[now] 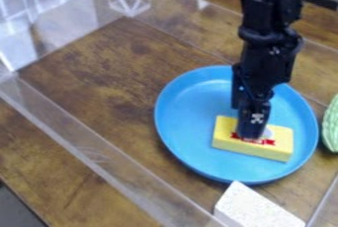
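Observation:
A yellow block (271,147) with a red and white label lies in a blue plate (185,122). My black gripper (248,122) hangs over the block from above, its fingertips at or just over the label. It appears open; whether the fingertips touch the block cannot be told.
A white box (256,207) lies in front of the plate. A green object (325,122) sits at the right edge. The wooden surface (93,83) on the left is clear, with see-through walls along the sides.

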